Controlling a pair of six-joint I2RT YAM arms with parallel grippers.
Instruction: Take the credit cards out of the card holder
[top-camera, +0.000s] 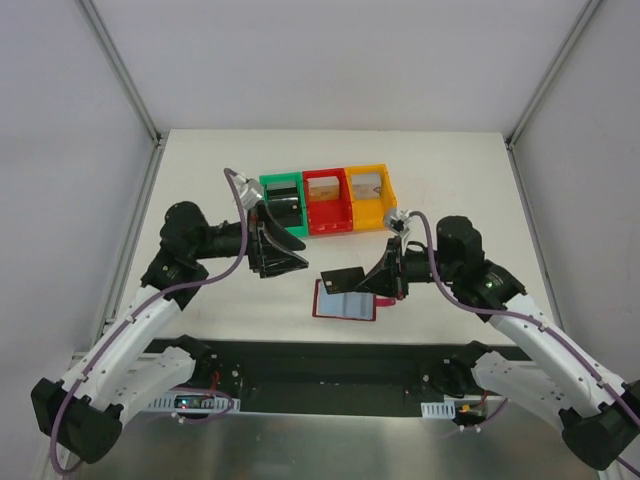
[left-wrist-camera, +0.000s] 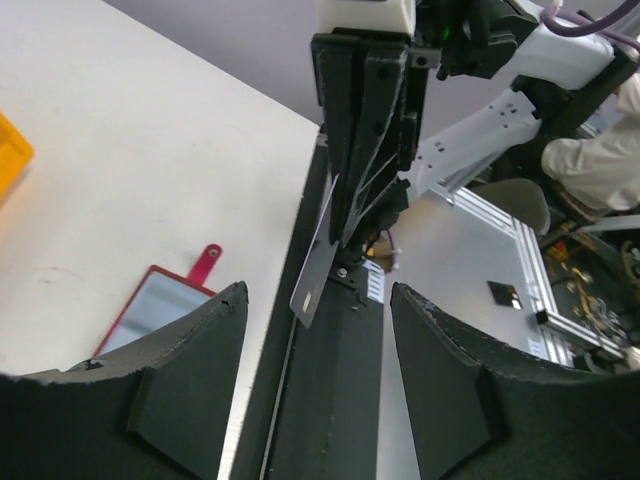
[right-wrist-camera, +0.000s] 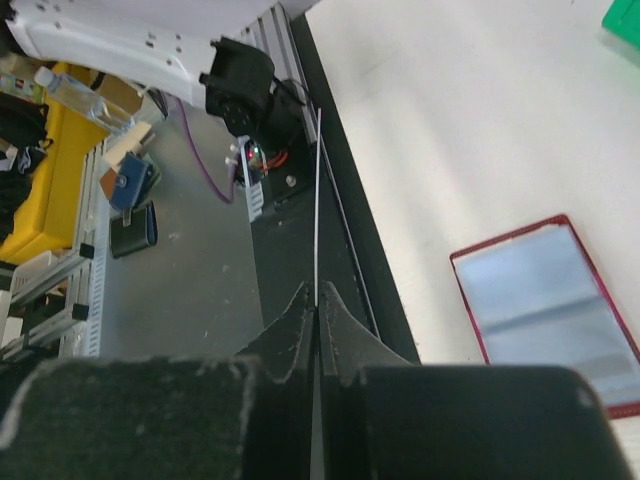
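A thin black card (top-camera: 343, 280) is pinched by its right end in my right gripper (top-camera: 362, 283), which is shut on it above the table. The right wrist view shows this card (right-wrist-camera: 318, 205) edge-on between the fingertips, and the left wrist view shows its narrow, tilted side (left-wrist-camera: 316, 272). My left gripper has its fingers apart and nothing between them; from above, it stands up and left of the card, not touching it. Below lies the red-edged card holder (top-camera: 345, 304) with pale pockets, flat on the table and partly covered by the card and right gripper.
Green (top-camera: 268, 215), red (top-camera: 330, 222) and yellow (top-camera: 372, 215) bins stand side by side behind the arms. Dark contents show in the green one, tan in the red, whitish in the yellow. Table is bare left and right of them. The holder lies close to the front edge.
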